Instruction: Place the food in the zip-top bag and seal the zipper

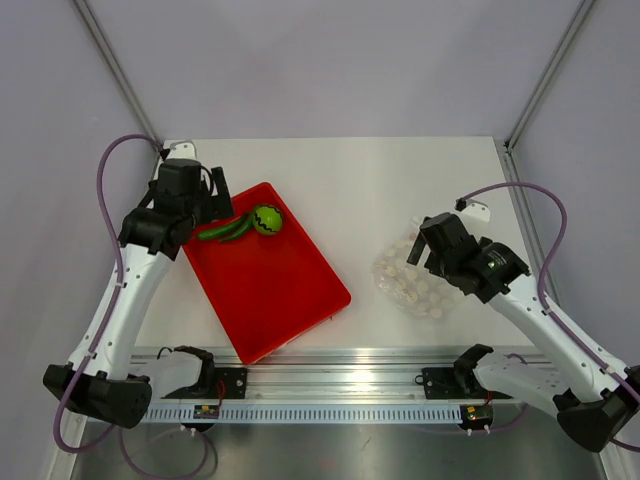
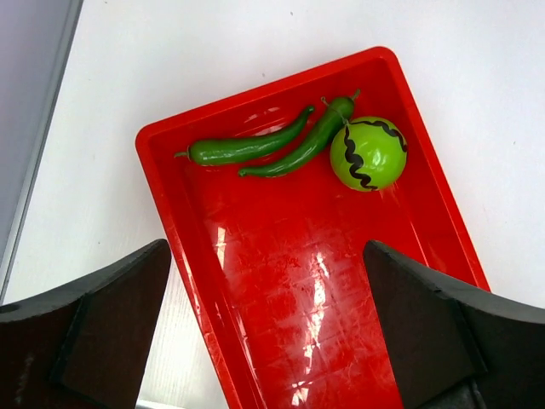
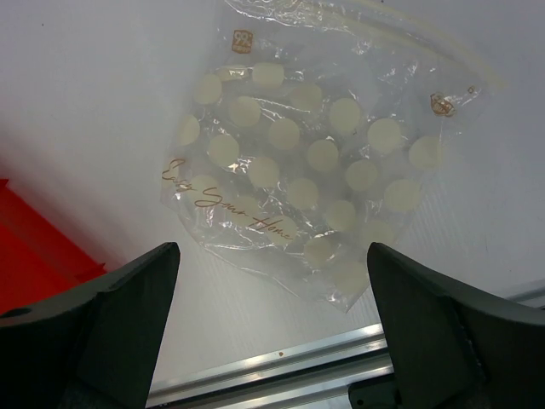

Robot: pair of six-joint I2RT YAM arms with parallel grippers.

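A red tray [image 1: 260, 295] [image 2: 298, 247] on the left of the table holds two long green peppers [image 2: 238, 149] and a green ball with dark zigzag stripes [image 2: 369, 153] at its far end. My open left gripper [image 1: 205, 197] hangs above the tray with nothing between its fingers. A clear zip top bag [image 1: 410, 285] [image 3: 298, 162], printed with pale dots and brown script, lies flat right of the tray, its zipper strip along the upper edge in the right wrist view. My right gripper [image 1: 430, 245] stands open above the bag, holding nothing.
The white table [image 1: 360, 180] is clear at the back and between tray and bag. Metal rails [image 1: 330, 355] run along the front edge, and grey walls stand at both sides.
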